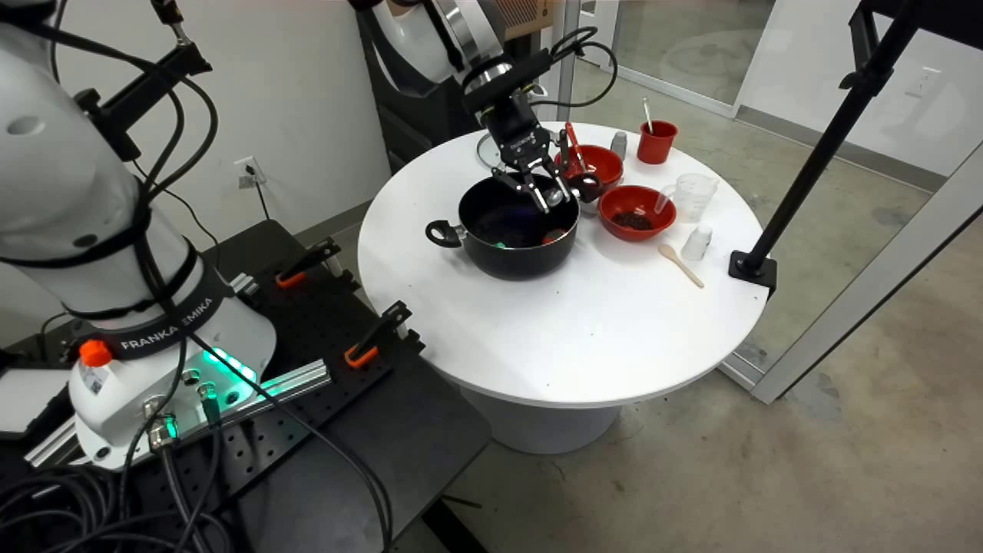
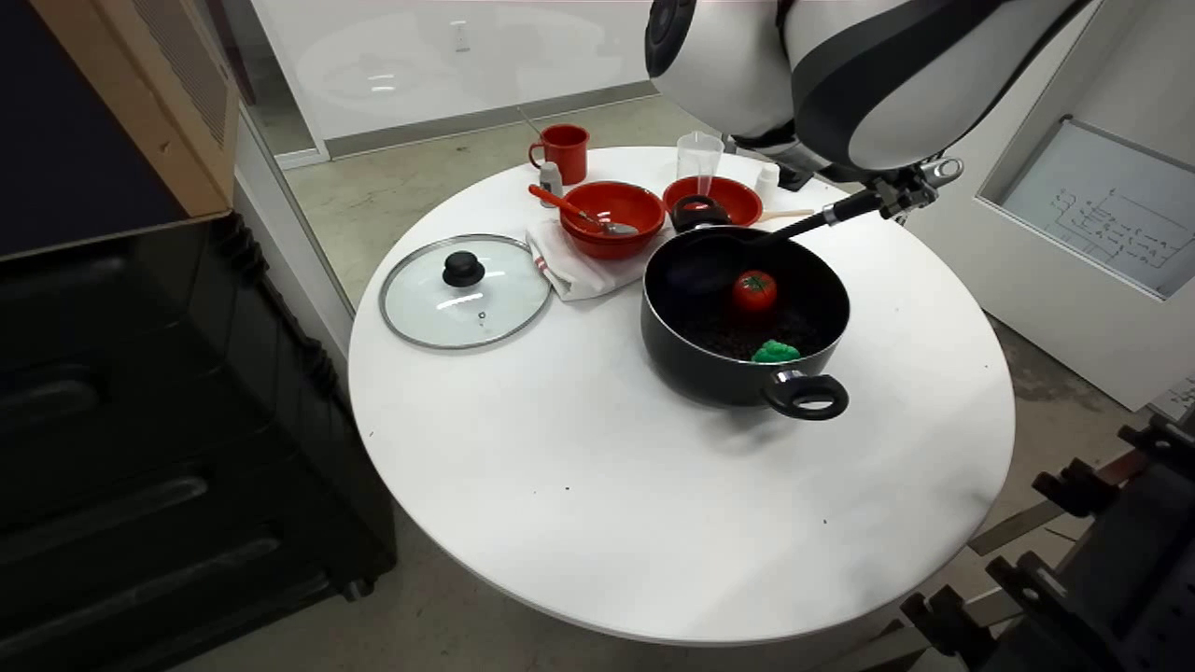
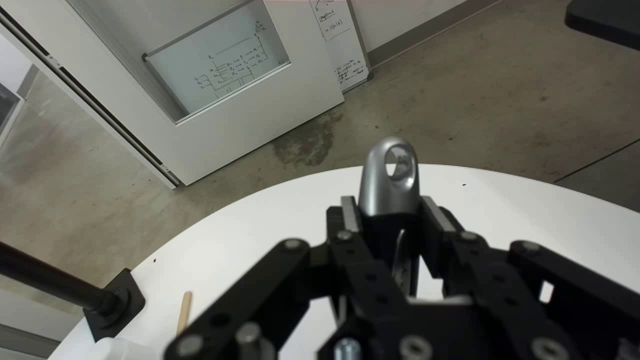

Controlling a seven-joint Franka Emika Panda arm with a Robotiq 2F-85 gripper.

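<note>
A black utensil with a silver, holed handle end is clamped in my gripper, whose fingers press on both sides of the handle. In exterior view 2 it slants down into the black pot, where its lower end is lost against the dark interior. Inside the pot lie a red tomato, a green piece and dark loose bits. Exterior view 1 has my gripper above the right part of the pot.
Behind the pot stand a red bowl with a red-handled utensil, another red bowl, a red mug and a clear measuring cup. A glass lid and wooden spoon lie on the table. The table's front is clear.
</note>
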